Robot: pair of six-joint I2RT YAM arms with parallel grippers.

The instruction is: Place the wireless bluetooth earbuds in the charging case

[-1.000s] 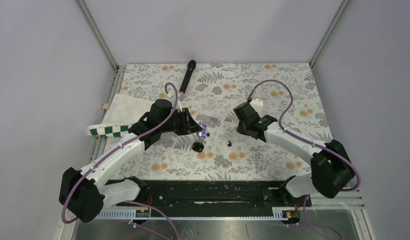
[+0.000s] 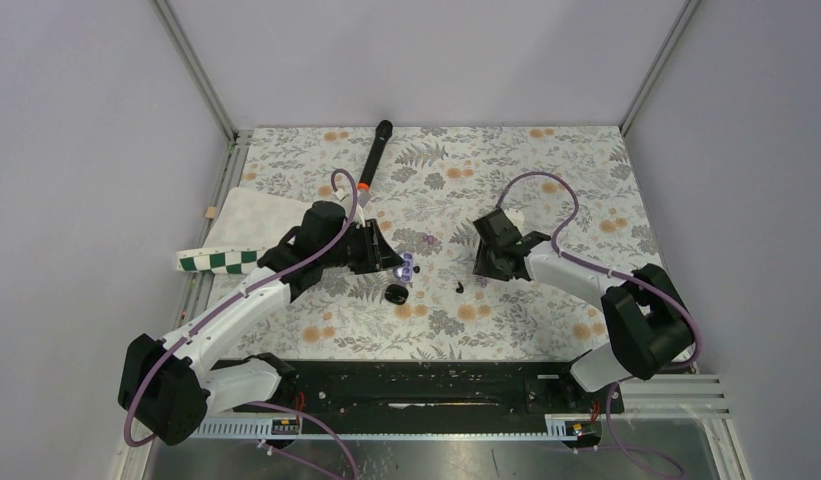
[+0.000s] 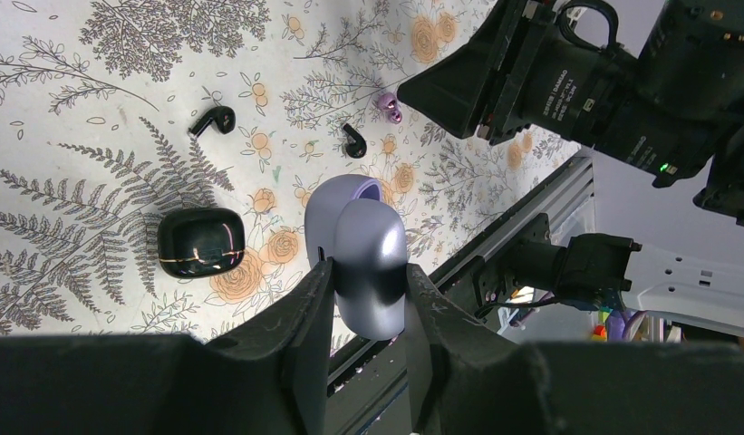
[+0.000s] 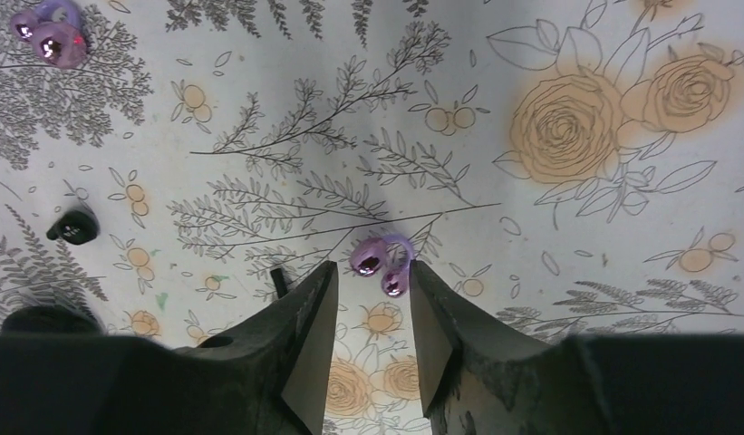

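My left gripper is shut on the open lilac charging case [image 3: 372, 238], held above the cloth. My right gripper is part open over a small purple clip-on earbud, its two ends [image 4: 368, 256] joined by a lilac loop. Another similar purple clip-on earbud [image 4: 58, 43] lies farther off in the right wrist view. Two black earbuds [image 3: 218, 119] lie apart on the cloth, near a closed black case [image 3: 201, 242].
A microphone [image 2: 377, 150] lies at the back. A white mat [image 2: 248, 213] with a green-striped strip lies at the left. The back right of the cloth is clear.
My right arm is lower than a second ago. The left gripper is nearly still.
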